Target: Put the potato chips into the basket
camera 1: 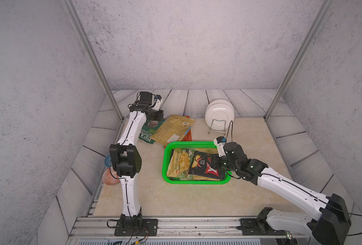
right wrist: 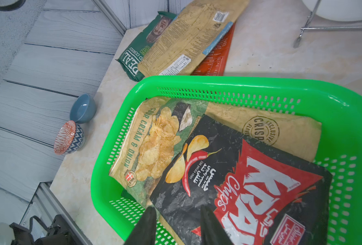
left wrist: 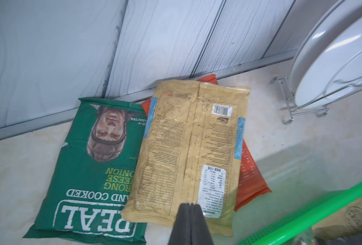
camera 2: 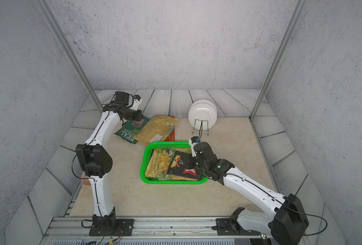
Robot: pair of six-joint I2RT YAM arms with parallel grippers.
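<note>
My left gripper is shut, and nothing shows between its fingers. It hangs above the back-left bags. A tan chip bag (left wrist: 181, 151), back side up, lies across a green bag (left wrist: 87, 175) and a red-orange bag (left wrist: 250, 175) on the table behind the basket. The green basket (right wrist: 250, 83) holds a black bag (right wrist: 213, 175) lying over a sour cream and onion bag (right wrist: 156, 143) and another tan bag (right wrist: 299, 126). Over the basket's right part, my right gripper stands open above the black bag, with empty space between its fingers.
White plates (camera 1: 221, 114) stand in a wire rack (camera 1: 217, 126) behind the basket. A blue bowl (right wrist: 83, 108) and a patterned bowl (right wrist: 70, 138) sit at the left table edge. Bare table (camera 1: 197, 200) lies in front of the basket.
</note>
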